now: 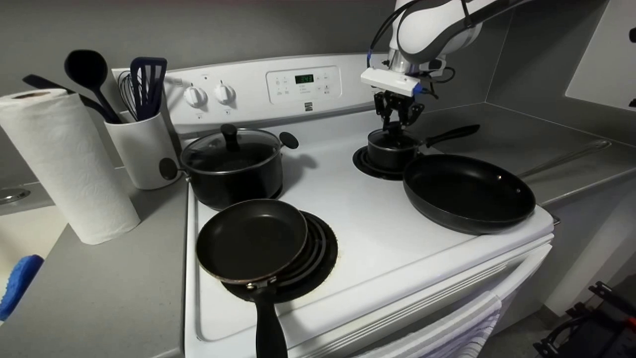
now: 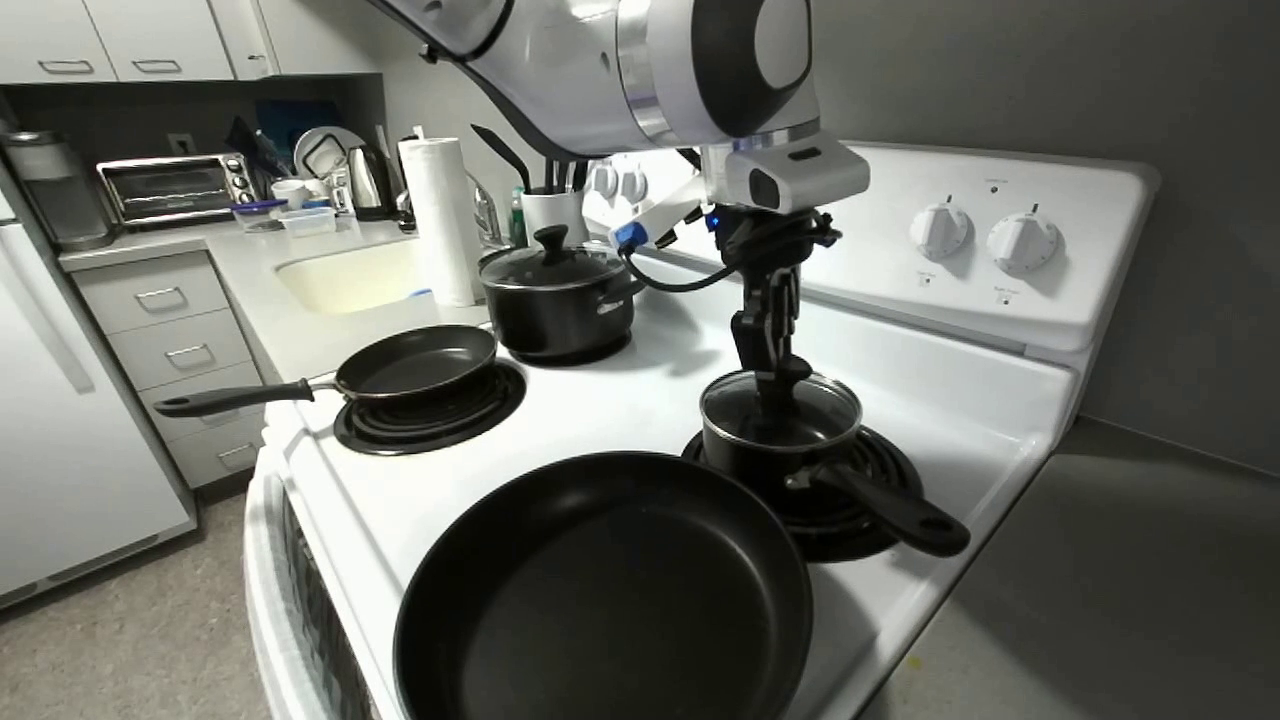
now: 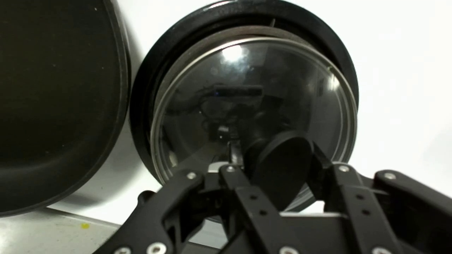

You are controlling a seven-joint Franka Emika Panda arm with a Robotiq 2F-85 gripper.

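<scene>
A small black saucepan (image 1: 388,158) stands on the back right burner, its handle pointing to the right in exterior view 1. Its glass lid (image 3: 237,72) rests on top, with a pale metal rim. Black and round, the lid's knob (image 3: 286,163) sits between the fingers of my gripper (image 1: 393,124), which is shut on it from above. In exterior view 2 the gripper (image 2: 771,378) points straight down at the lid (image 2: 828,414), which lies on the saucepan (image 2: 756,462). The fingers partly cover the knob there.
A large black frying pan (image 2: 600,600) lies close in front of the saucepan. Further left are a lidded pot (image 1: 238,179) and a smaller frying pan (image 1: 253,241). The stove's control panel (image 1: 310,83) rises behind. The middle of the white stovetop (image 1: 340,191) is bare.
</scene>
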